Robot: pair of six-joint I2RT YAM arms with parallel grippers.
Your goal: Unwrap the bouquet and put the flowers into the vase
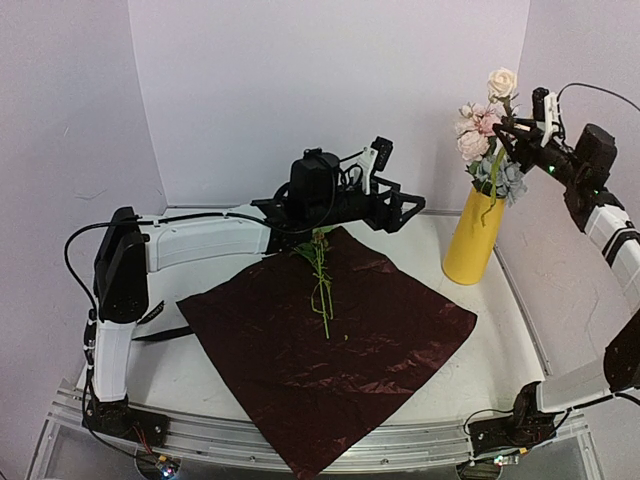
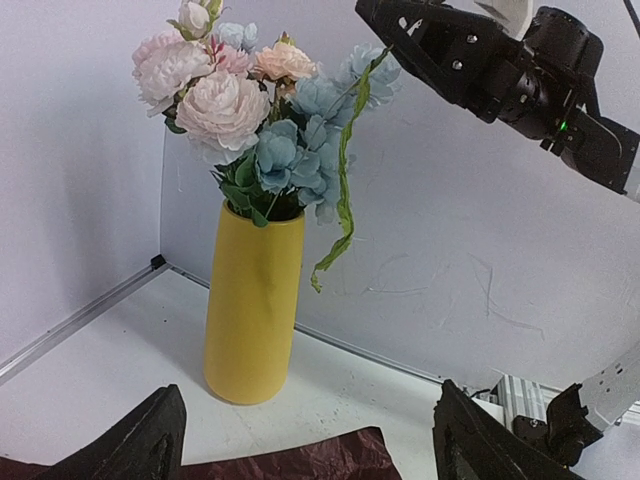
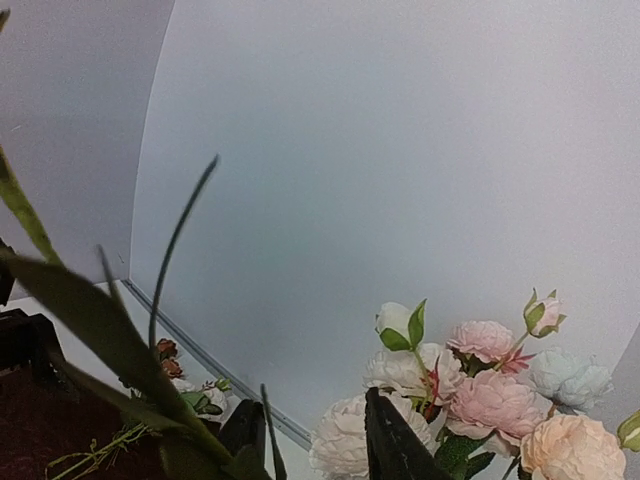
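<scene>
The yellow vase (image 1: 471, 240) stands upright at the right rear, filled with pink and blue flowers (image 2: 235, 115). Beside and above the bouquet, my right gripper (image 1: 506, 133) is shut on the stem of a cream rose (image 1: 502, 83). The rose's head is up, and its green stem (image 2: 345, 185) dangles outside the vase's mouth. In the right wrist view the stem and leaves (image 3: 130, 340) of this flower cross the left side, blurred. My left gripper hangs over the table left of the vase, open and empty.
More flower stems (image 1: 321, 285) lie on the dark red cloth (image 1: 390, 330), their heads mostly covered by the left arm from above; reddish and white blooms (image 3: 170, 365) show in the right wrist view. Walls (image 1: 330, 100) close in behind and at both sides.
</scene>
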